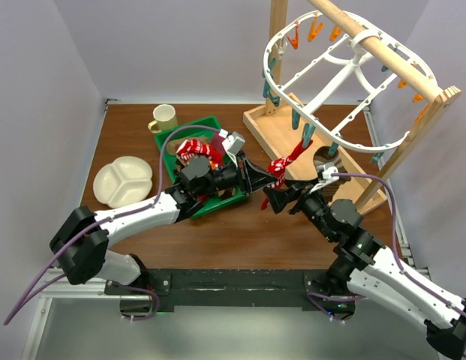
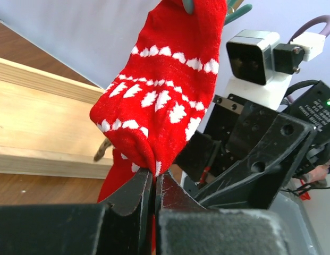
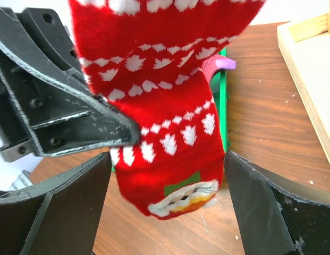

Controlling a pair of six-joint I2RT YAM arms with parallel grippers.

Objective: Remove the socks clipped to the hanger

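Observation:
A red sock with white patterns point(image 2: 159, 90) stretches from a teal clip point(image 1: 308, 135) on the white round hanger point(image 1: 272, 82) down to my left gripper, which is shut on its middle part. In the left wrist view the clip's tip point(image 2: 188, 5) still grips the sock's upper end. My right gripper stands open, the sock's lower part showing between its fingers and beyond them; whether they touch it I cannot tell. A brown and grey sock point(image 1: 328, 159) hangs from the hanger behind the right gripper, partly hidden.
A green basket point(image 1: 211, 122) holding red and other items lies under my left arm. A white divided plate point(image 1: 123, 181) and a cream mug point(image 1: 164, 117) stand at the left. The hanger's wooden stand point(image 1: 263, 124) fills the right; the front table point(image 1: 233, 244) is bare.

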